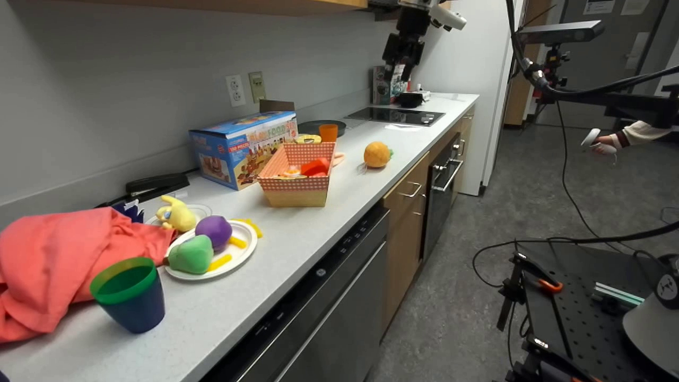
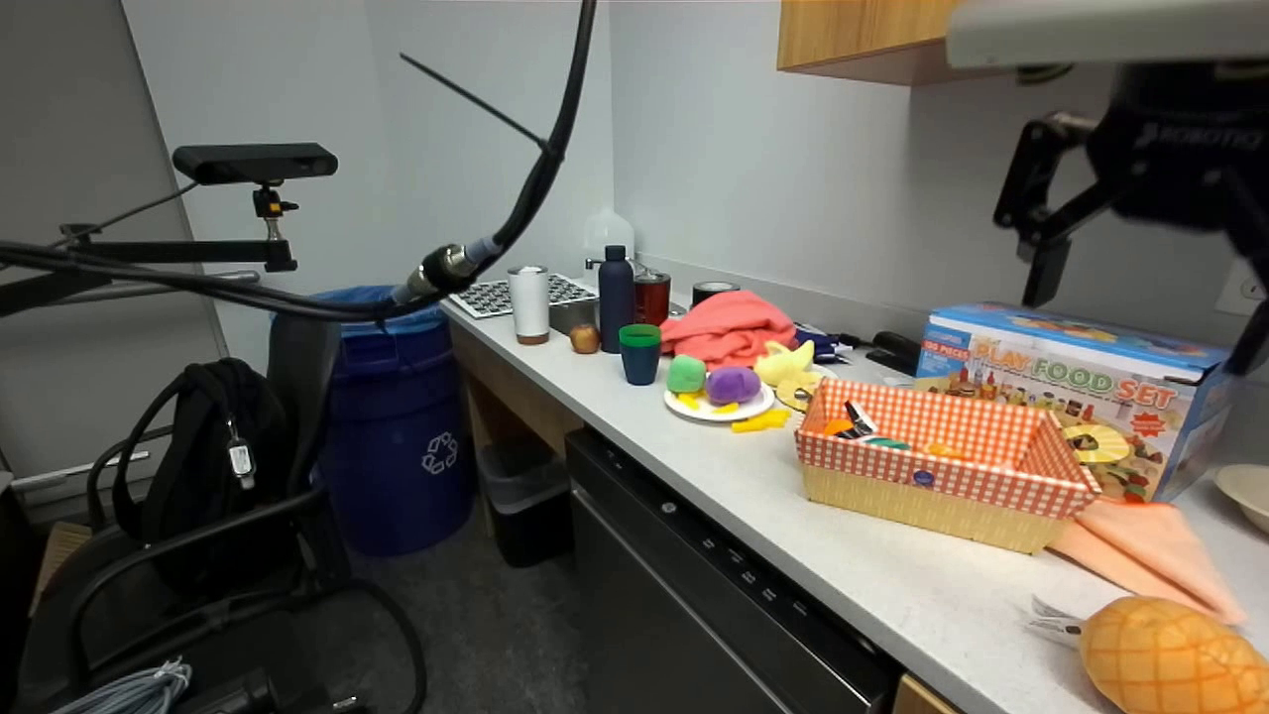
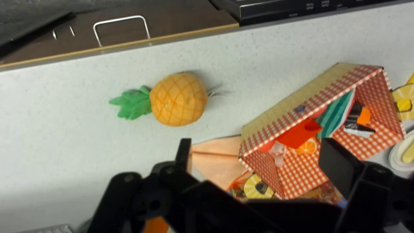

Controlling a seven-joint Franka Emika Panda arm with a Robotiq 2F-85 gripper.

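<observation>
High above the counter, my gripper [image 1: 402,71] hangs open with nothing between its fingers. In the wrist view its two black fingers stand wide apart, the left fingertip [image 3: 183,149] over the peach cloth [image 3: 223,155], the right one across the checked basket [image 3: 267,132]. A plush pineapple [image 3: 179,99] with a green crown lies on bare counter near the front edge. The basket, red-and-white checked, holds several toy foods, among them a red piece [image 1: 313,167]. Farther along, a white plate [image 1: 245,253] carries a purple plush [image 1: 214,232], a green plush pear [image 1: 191,255] and yellow sticks.
Behind the basket stands the play food box [image 1: 238,149]. A blue-and-green cup [image 1: 130,296] and red cloth [image 1: 70,261] occupy the near end, with a yellow plush [image 1: 178,214] by the plate. Free counter surrounds the pineapple; the cooktop [image 1: 394,115] lies beyond.
</observation>
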